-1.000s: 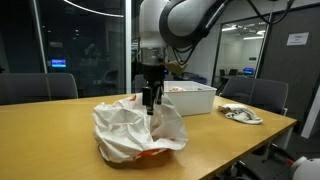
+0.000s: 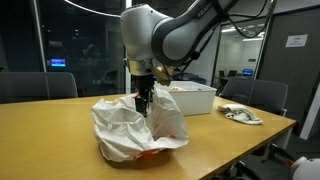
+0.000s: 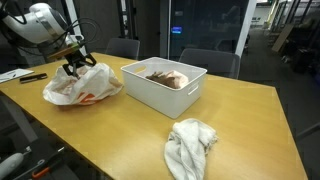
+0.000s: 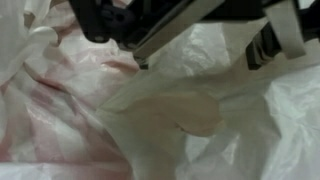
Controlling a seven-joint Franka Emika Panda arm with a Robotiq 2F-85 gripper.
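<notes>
A crumpled white plastic bag (image 2: 128, 130) lies on the table, a reddish patch showing low on its front. The same bag (image 3: 80, 88) appears at the far left in the second exterior view. My gripper (image 2: 148, 105) points down at the bag's top, partly among its raised folds. In the wrist view the fingers (image 4: 284, 28) stand well apart with white plastic (image 4: 165, 125) below and between them, none of it visibly pinched. Pinkish red shows through the plastic at the left there. What the bag contains is hidden.
A white box (image 3: 165, 90) with brown and pinkish things inside stands beyond the bag. A white cloth (image 3: 188, 148) lies crumpled on the table. Bare wood (image 3: 255, 120) spreads to its right. Chairs (image 3: 222, 62) stand behind the table.
My arm has shifted slightly left over the bag in the first exterior view. The bag's right folds stand a little wider than before; its place on the table is much the same.
</notes>
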